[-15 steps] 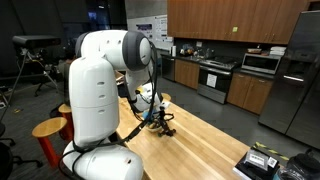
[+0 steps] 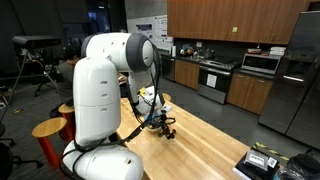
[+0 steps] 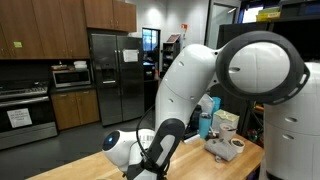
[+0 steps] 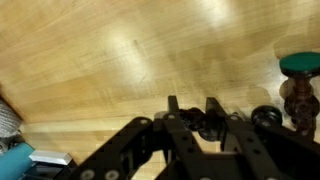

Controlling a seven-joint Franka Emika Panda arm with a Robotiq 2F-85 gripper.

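In the wrist view my gripper points down at the wooden table [image 4: 130, 70], its fingers close together on a small dark object [image 4: 207, 122]. What that object is cannot be made out. Right of the fingers stand a dark round item [image 4: 266, 115] and a dark red-brown piece with a green top [image 4: 300, 65]. Exterior view 1 has the gripper [image 2: 167, 131] low over the left part of the table, with small dark items around it. The arm blocks most of the gripper from exterior view 2.
Bare wood covers the table's middle and right. A black-and-white box [image 2: 258, 160] sits near the front right edge. Behind the arm, exterior view 2 has a blue container [image 3: 206, 125] and a grey item [image 3: 225, 150]. A teal-and-white object [image 4: 45, 158] lies at the wrist view's lower left.
The arm and gripper stay in almost the same place, with at most a slight shift. Nothing on the table has visibly moved.
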